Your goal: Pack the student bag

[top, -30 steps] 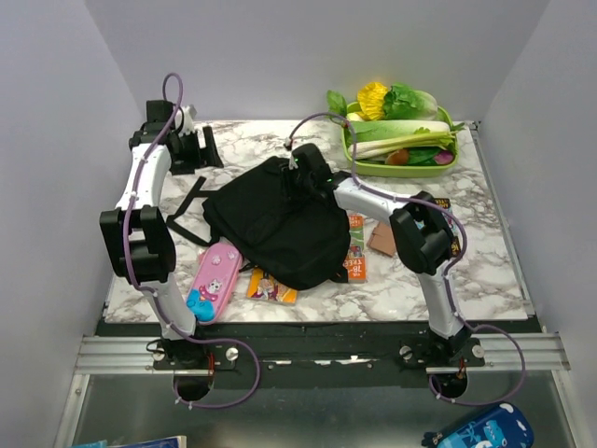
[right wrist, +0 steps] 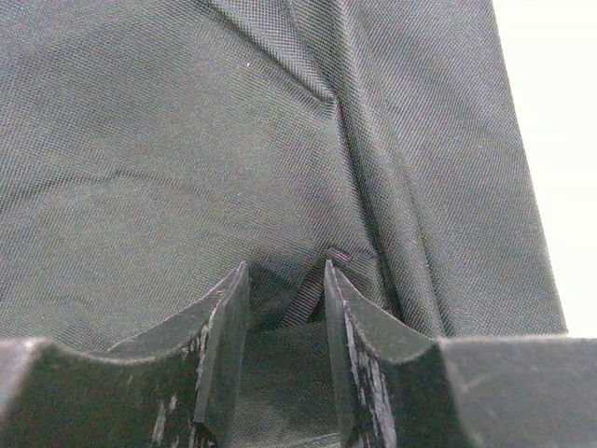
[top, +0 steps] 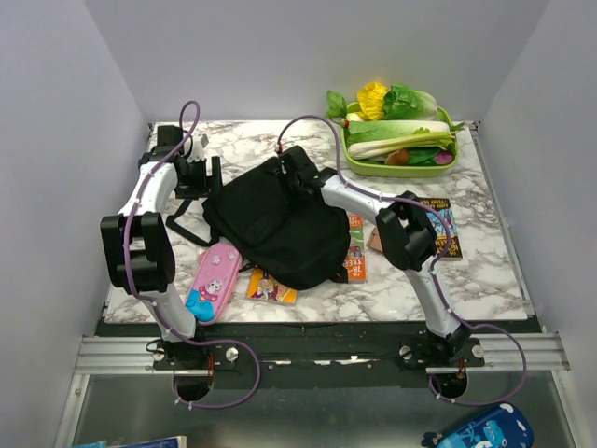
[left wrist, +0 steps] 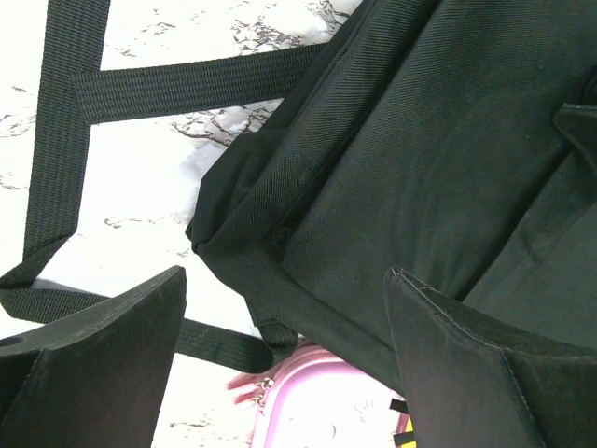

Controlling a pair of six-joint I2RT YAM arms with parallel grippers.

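The black bag (top: 280, 224) lies flat and slanting across the middle of the table, its strap (top: 191, 224) looped out to the left. At its upper left corner hangs my left gripper (top: 203, 177); the left wrist view shows its fingers (left wrist: 103, 364) wide apart, with the bag's edge (left wrist: 270, 224) and strap (left wrist: 219, 84) beyond them and nothing held. Over the bag's upper part is my right gripper (top: 287, 179). Its fingers (right wrist: 219, 355) stand a narrow gap apart, with black fabric and a short strap (right wrist: 306, 297) showing in that gap; whether they touch it is unclear.
A pink case (top: 215, 280) lies at the bag's lower left. Books (top: 270, 287) stick out from under or beside the bag, and another book (top: 443, 224) lies at right. A green vegetable basket (top: 399, 171) fills the back right. Bare marble shows at lower right.
My left gripper has come down and toward the front, nearer the bag's upper left corner. The right arm has shifted slightly left over the bag. The bag looks unmoved.
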